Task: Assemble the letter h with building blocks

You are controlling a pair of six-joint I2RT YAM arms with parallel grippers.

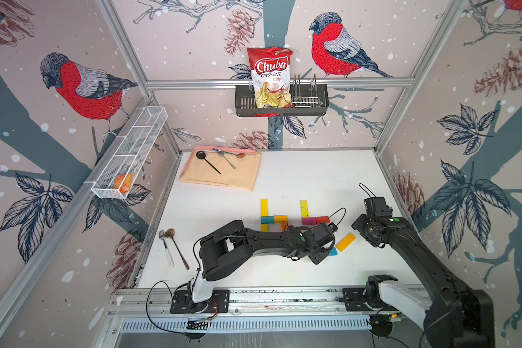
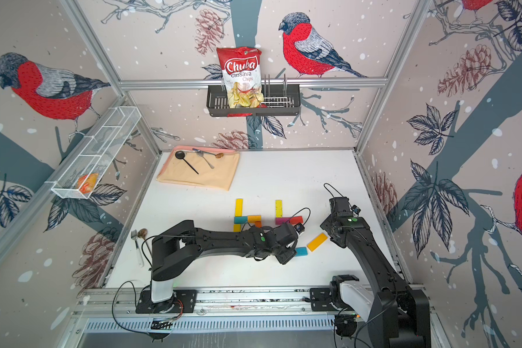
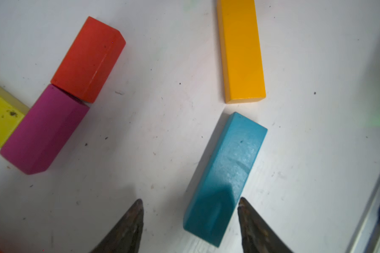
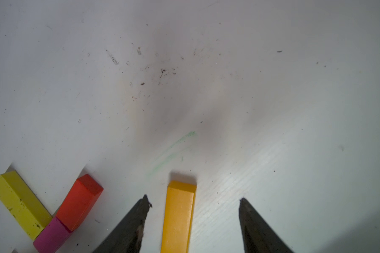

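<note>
In the left wrist view a teal block lies on the table, its near end in line with the gap of my left gripper, which is open and grips nothing. My right gripper is also open; an amber block shows between its fingers in the image, lying on the table. The h-shaped group, with a yellow block, a small teal block and a small amber block, is partly hidden by the left arm. A second yellow block touches a purple block, with a red block beside it.
A peach cloth with utensils lies at the back left. A fork and a bronze-coloured spoon rest at the left edge. The table's back right is clear.
</note>
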